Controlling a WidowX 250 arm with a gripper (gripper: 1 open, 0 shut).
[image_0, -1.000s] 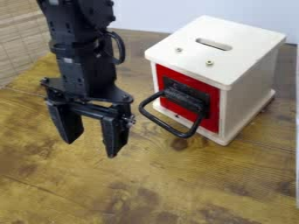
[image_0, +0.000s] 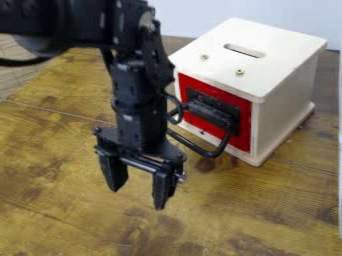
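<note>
The black gripper (image_0: 139, 183) hangs over the wooden table, open, its fingers apart and nothing between them. It is in front and to the left of a white box (image_0: 267, 75) with a slot in its top and a red front panel (image_0: 241, 112). A black fixture with a looped black handle (image_0: 226, 142) is on that panel; the arm partly covers the handle's left part.
The wooden table (image_0: 267, 215) is clear at the front and right of the box. A woven mat lies at the far left edge, and a white surface stands behind the box.
The arm and gripper have moved to the right, toward the box, and the gripper now sits a little lower in view. The box looks unchanged.
</note>
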